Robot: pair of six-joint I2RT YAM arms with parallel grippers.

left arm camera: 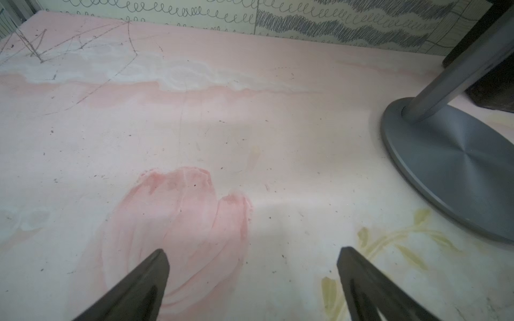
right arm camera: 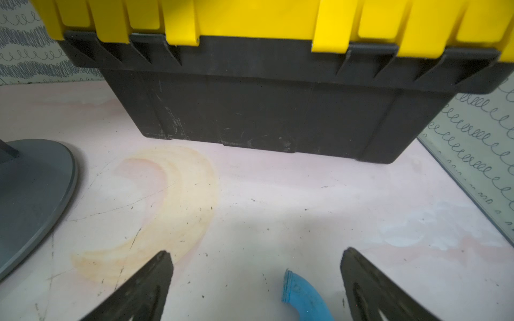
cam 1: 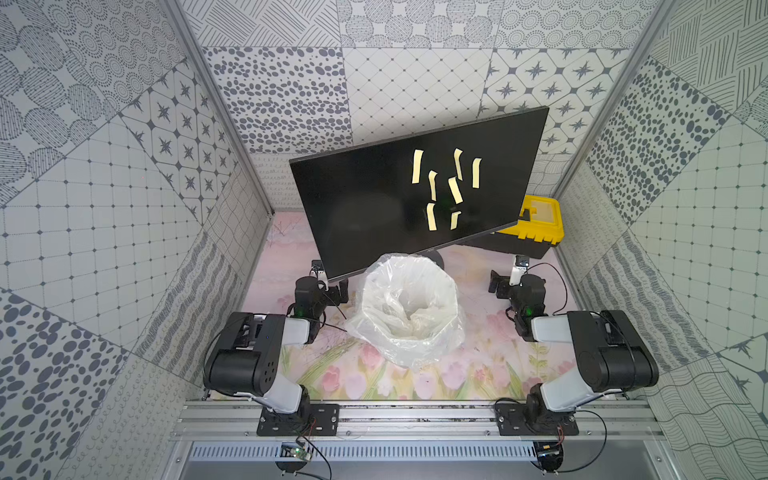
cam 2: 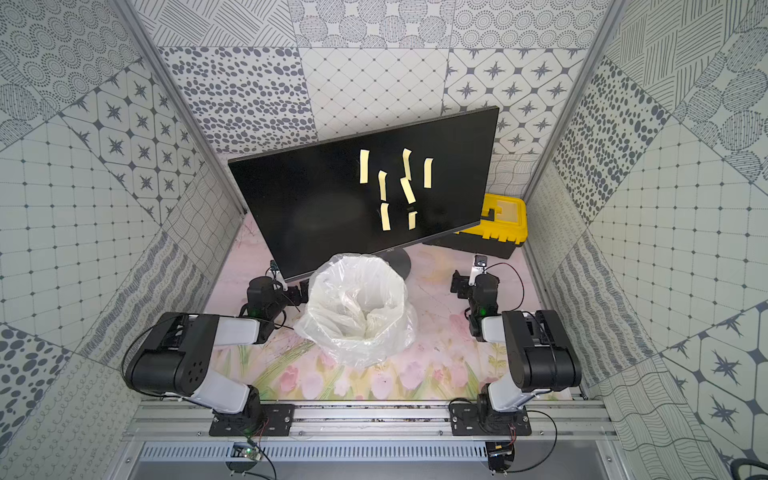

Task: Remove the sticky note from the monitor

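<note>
Several pale yellow sticky notes, among them an upper left note [cam 1: 417, 166] and a far right note [cam 1: 476, 173], cling to the right half of the black monitor [cam 1: 352, 200]. A low, short note [cam 2: 412, 220] sits near the screen's lower edge. My left gripper is open over the bare table, left of the bin and below the monitor. On the other side my right gripper also stands open, empty, in front of the toolbox. Neither touches a note, and neither wrist view shows one.
In front of the monitor stands a bin lined with a clear bag [cam 1: 369, 328], white matter inside. A yellow and black toolbox [right arm camera: 267, 101] occupies the back right. The monitor's round base [left arm camera: 455, 160] rests behind the bin. Open table lies between bin and right arm.
</note>
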